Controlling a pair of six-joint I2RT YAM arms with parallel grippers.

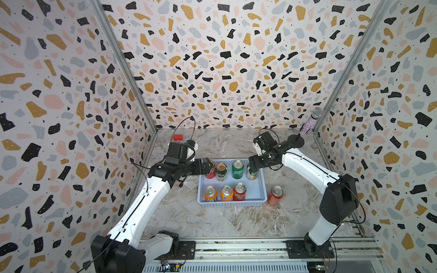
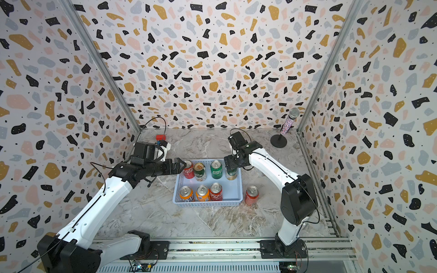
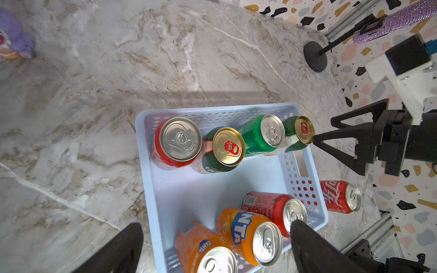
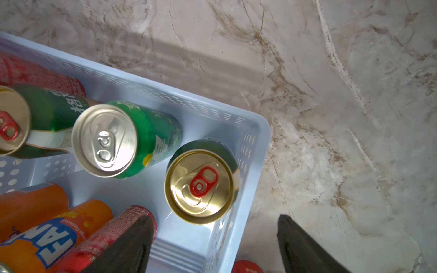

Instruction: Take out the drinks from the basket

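The light blue basket [image 1: 232, 203] holds a back row and a front row of upright cans. Along the back are a red can [image 3: 177, 141], a green gold-topped can [image 3: 227, 145], a green silver-topped can [image 3: 261, 132] and, at the right corner, another gold-topped can [image 4: 199, 186]. Two orange cans [image 1: 210, 194] and a red can [image 1: 239, 191] make up the front row. Above the right corner can my right gripper is part open, its fingers apart and nothing held. My left gripper is open too, over the basket's back left part.
One red can [image 1: 275, 195] stands on the table just right of the basket. A microphone stand [image 1: 295, 140] is at the back right. A purple toy [image 3: 16, 34] sits in the left wrist view's corner. Table right of the basket is mostly free.
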